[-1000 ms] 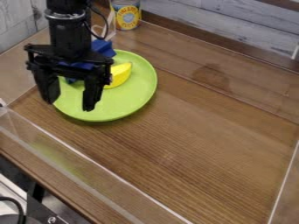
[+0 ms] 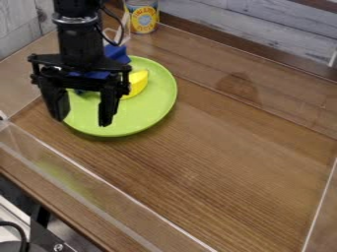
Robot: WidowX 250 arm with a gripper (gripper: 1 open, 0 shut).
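Observation:
The black gripper (image 2: 82, 98) reaches down over a green plate (image 2: 146, 117) at the upper left of the camera view, its two fingers apart. A yellow object (image 2: 134, 85) lies on the plate behind the right finger, partly hidden. Blue objects (image 2: 114, 53) show behind the arm, also partly covered by it.
A can with a yellow label (image 2: 141, 14) stands at the back edge. The wooden table (image 2: 224, 177) is bare to the right and front. A white wall runs along the back, and a dark cable lies at the lower left corner.
The gripper has shifted very slightly. Nothing else has visibly changed.

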